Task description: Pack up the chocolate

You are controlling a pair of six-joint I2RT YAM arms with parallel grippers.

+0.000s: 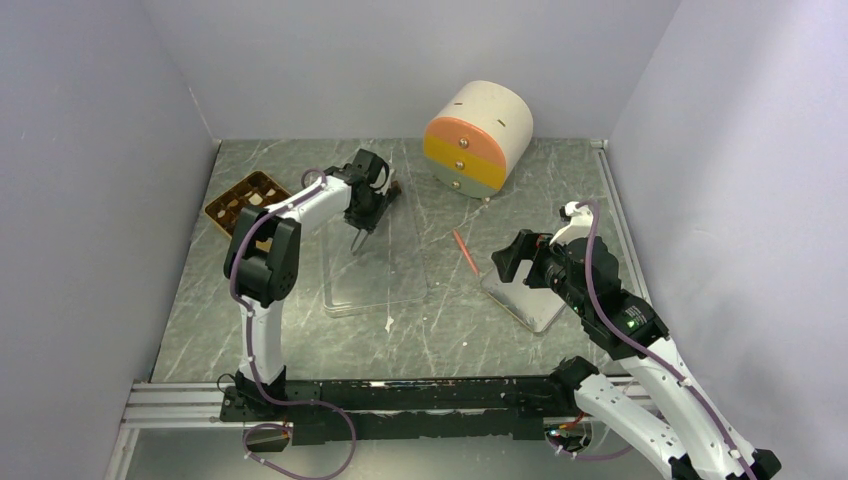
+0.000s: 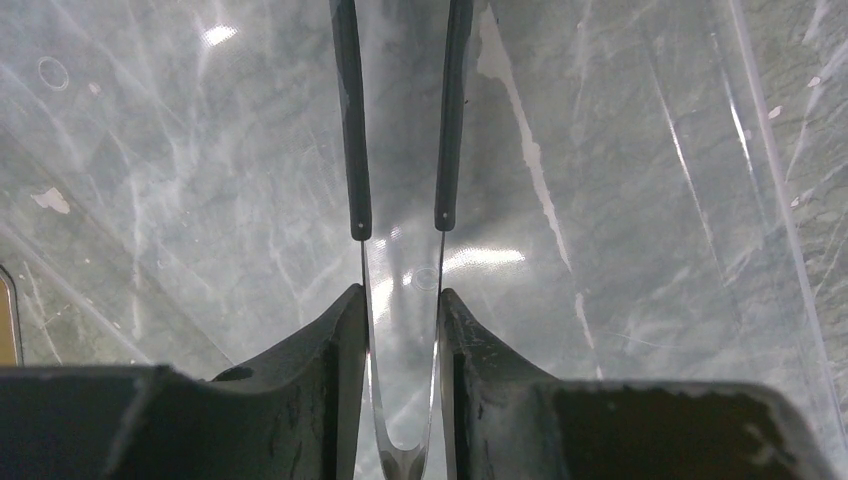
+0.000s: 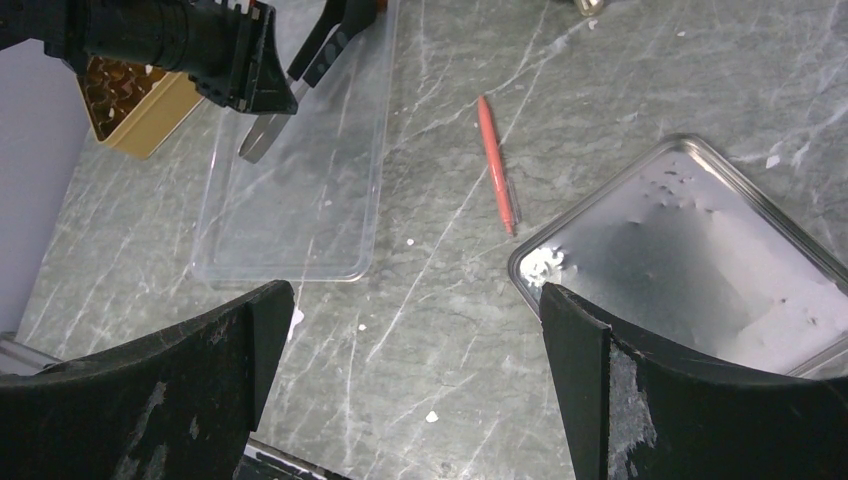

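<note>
A clear plastic tray [image 1: 375,275] lies on the left-middle of the table. My left gripper is shut on metal tongs [image 2: 448,150] with dark tips, held over that tray. In the top view a small brown piece, likely chocolate [image 1: 395,186], is at the tray's far end by the tong tips, partly hidden. At far left sits a gold box [image 3: 150,112] with brown pieces in compartments. My right gripper [image 1: 515,250] is open above the right side of the table, nothing between its fingers.
A silver tray [image 3: 680,260] lies at the right, with a red pen-like stick [image 3: 495,160] beside it. A rounded drawer unit [image 1: 475,140] with coloured drawers stands at the back. The near middle of the table is clear.
</note>
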